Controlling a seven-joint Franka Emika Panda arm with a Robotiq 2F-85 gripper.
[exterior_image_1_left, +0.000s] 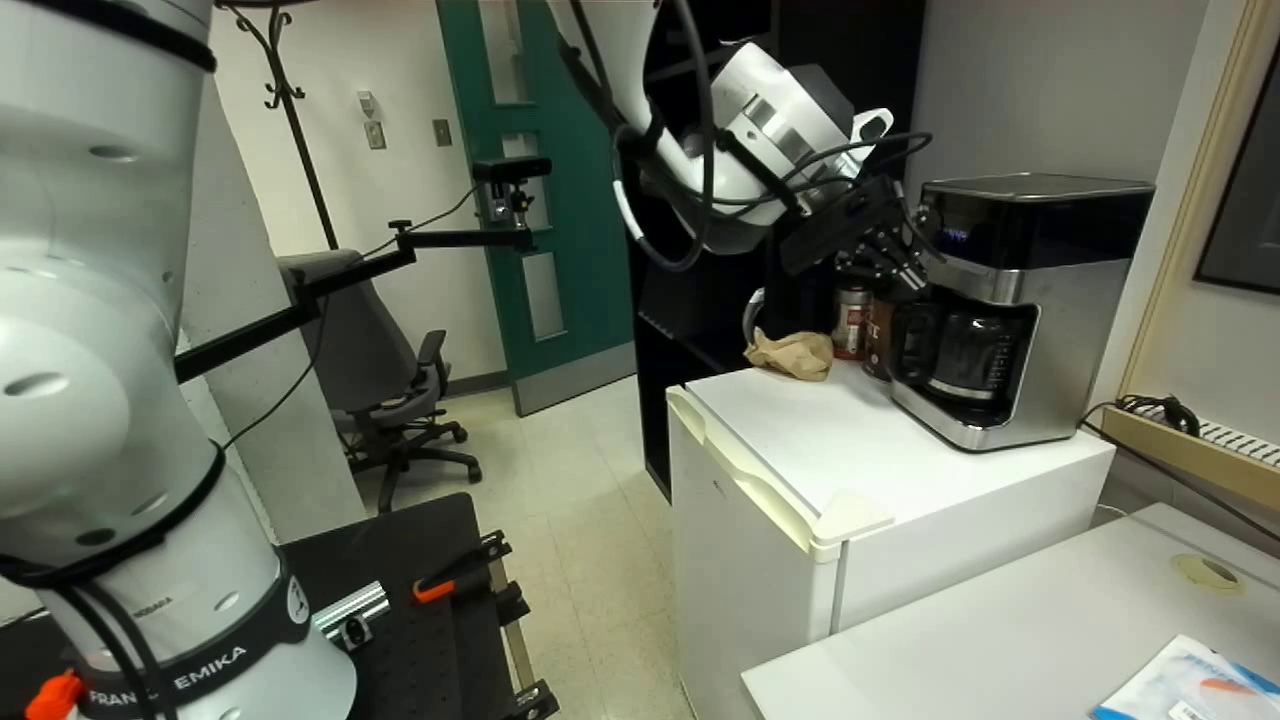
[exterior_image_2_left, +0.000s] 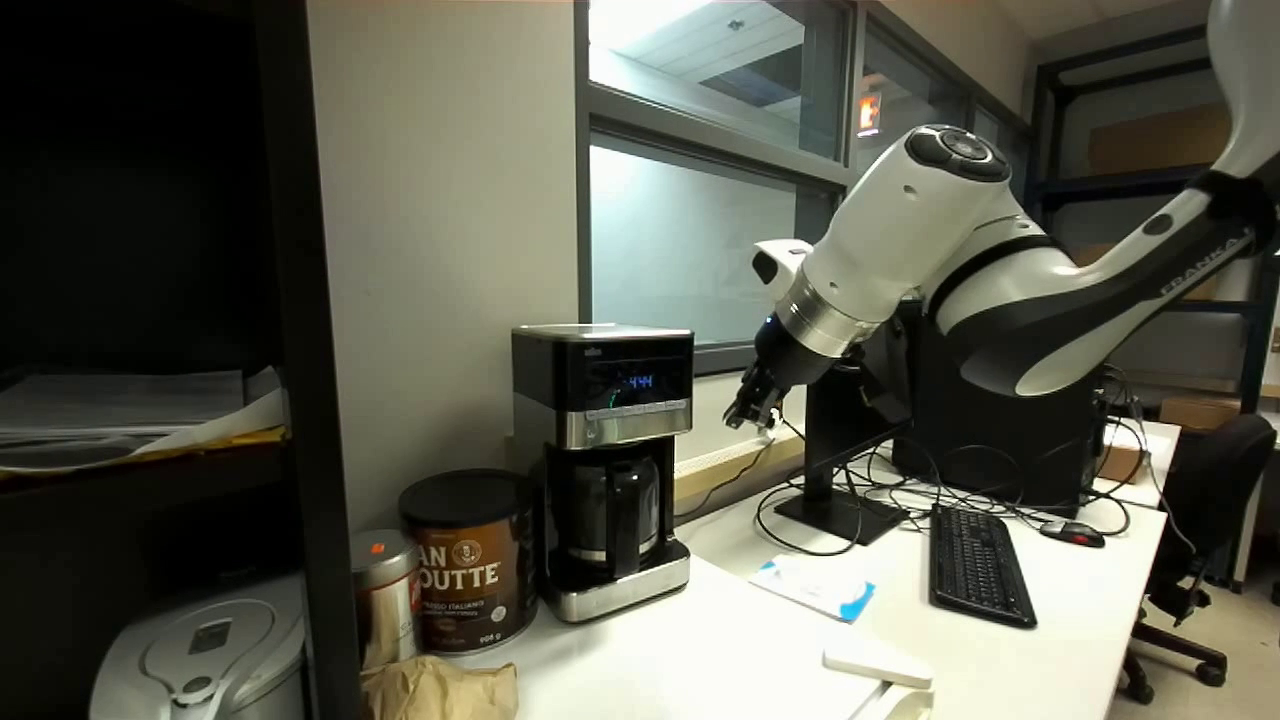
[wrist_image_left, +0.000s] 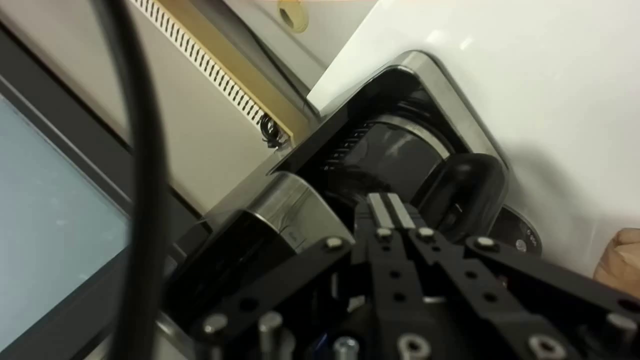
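Note:
My gripper is shut, its two fingers side by side with nothing showing between them. Ahead of it in the wrist view is the coffee maker (wrist_image_left: 300, 207), with the black carafe handle (wrist_image_left: 474, 186) just beyond the fingertips. The glass carafe (exterior_image_1_left: 969, 352) sits inside the coffee maker (exterior_image_1_left: 1080, 324) on the white fridge top. From the first exterior view, the gripper (exterior_image_1_left: 918, 276) hangs in the air in front of the machine's upper left. The second exterior view has the gripper (exterior_image_2_left: 750, 418) to the right of the coffee maker (exterior_image_2_left: 624, 414), apart from it in the picture.
A coffee can (exterior_image_2_left: 468, 564), a smaller tin (exterior_image_2_left: 386, 600) and crumpled brown paper (exterior_image_2_left: 441, 690) stand left of the machine. A dark shelf (exterior_image_1_left: 696, 276) rises behind. The front of the fridge top (exterior_image_1_left: 792, 450) is bare. A monitor (exterior_image_2_left: 858, 414) and keyboard (exterior_image_2_left: 978, 558) occupy the desk.

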